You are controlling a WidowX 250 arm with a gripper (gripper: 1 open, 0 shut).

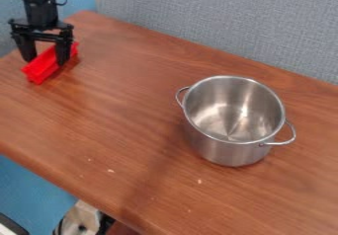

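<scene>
My black gripper (pixel 42 43) is at the top left, reaching down from above with its two fingers open. It is just over a long red object (pixel 45 69), which lies at the left end of the wooden table; whether the fingers touch it I cannot tell. A steel pot (pixel 232 144) with two side handles stands upright on the right half of the table, and its inside looks empty.
The wooden tabletop (pixel 132 101) is clear between the red object and the pot. A grey textured wall (pixel 218 22) runs behind it. Beyond the front-left edge is blue floor (pixel 40 195).
</scene>
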